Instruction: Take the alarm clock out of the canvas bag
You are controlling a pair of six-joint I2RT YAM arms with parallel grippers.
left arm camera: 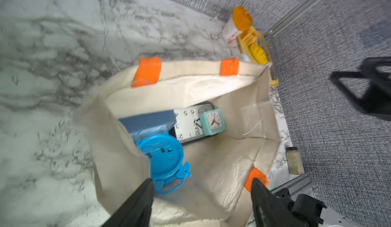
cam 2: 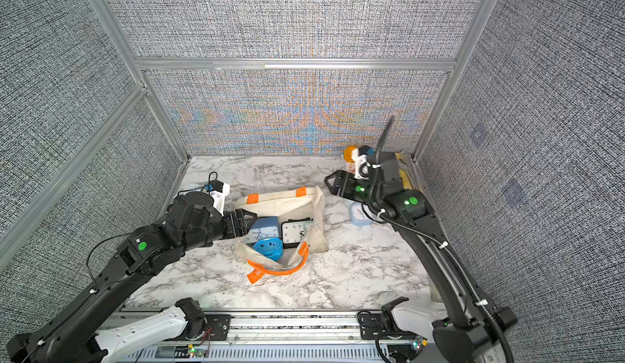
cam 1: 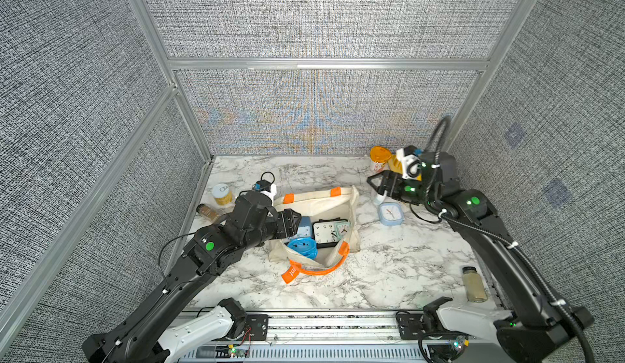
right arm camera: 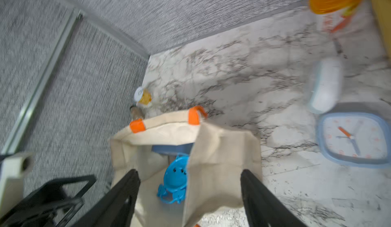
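Note:
The canvas bag (cam 1: 351, 213) with orange patches stands open on the table. In it lie a white-faced alarm clock (left arm camera: 185, 125), a small mint clock (left arm camera: 212, 121), a blue box (left arm camera: 146, 123) and blue round clock (left arm camera: 163, 157). My left gripper hovers over the bag's left part, open, nothing between its fingers. My right gripper is above and right of the bag, open, with nothing between its blurred fingers.
A light blue clock (right arm camera: 352, 137) and a white rounded object (right arm camera: 325, 84) lie right of the bag. An orange-lidded cup (cam 1: 379, 156) stands at the back right, jars at both sides. Marble table is clear in front.

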